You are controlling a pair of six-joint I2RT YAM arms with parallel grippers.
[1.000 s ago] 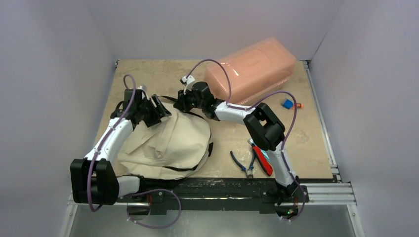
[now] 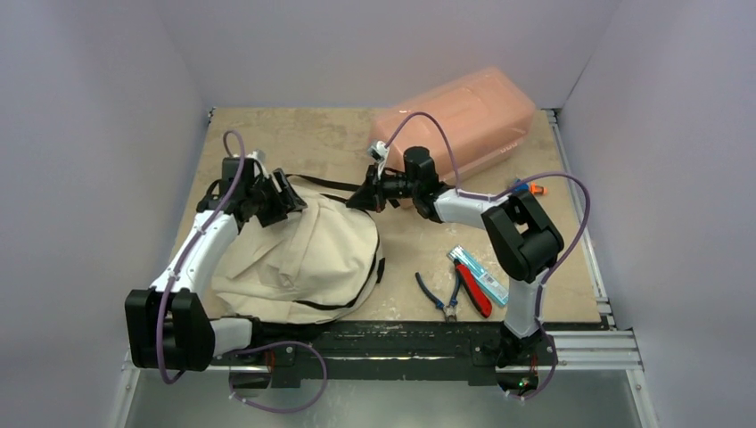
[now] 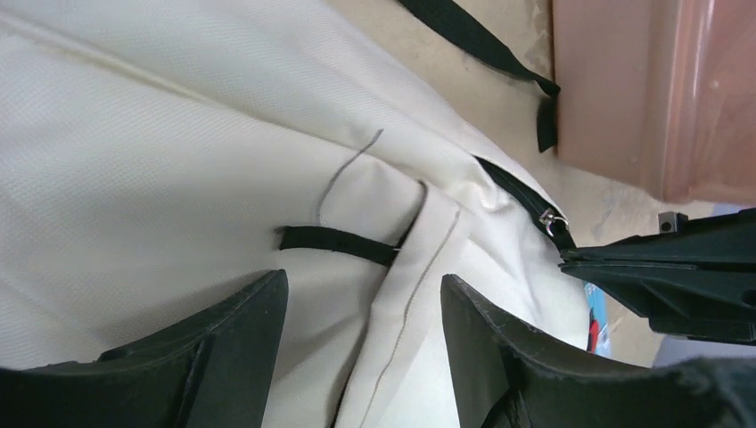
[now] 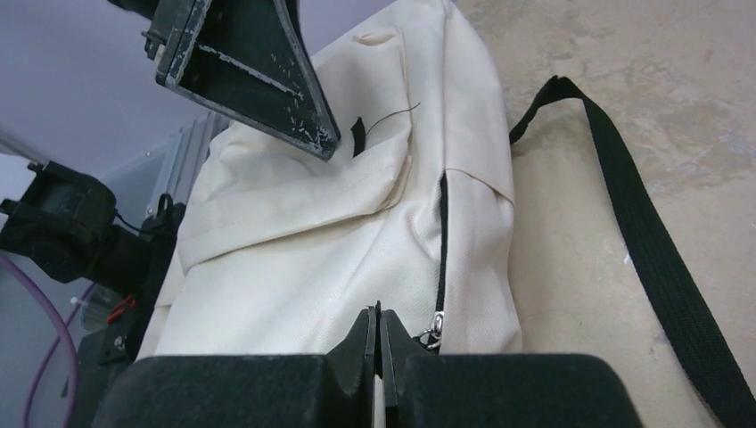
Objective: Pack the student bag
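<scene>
The cream student bag (image 2: 325,259) lies flat and wrinkled across the left side of the table. My right gripper (image 2: 353,206) is shut at the bag's far right edge; the left wrist view shows a short black zipper pull (image 3: 562,237) running from the metal ring into its fingertips. In the right wrist view the zipper slider (image 4: 434,330) sits just beside those fingertips. My left gripper stands open over the cream cloth near a small black loop (image 3: 339,242), with nothing visibly gripped; contact with the cloth cannot be told.
A pink translucent box (image 2: 464,120) stands at the back, close behind my right gripper. Blue-handled pliers (image 2: 437,294), a red tool (image 2: 473,289) and a light blue pack (image 2: 486,275) lie front right. A black strap (image 4: 642,232) trails behind the bag. Open table lies right of the bag.
My right gripper has moved right and slightly toward the front along the bag's far edge, its arm swinging right. The left arm and the bag look nearly unchanged.
</scene>
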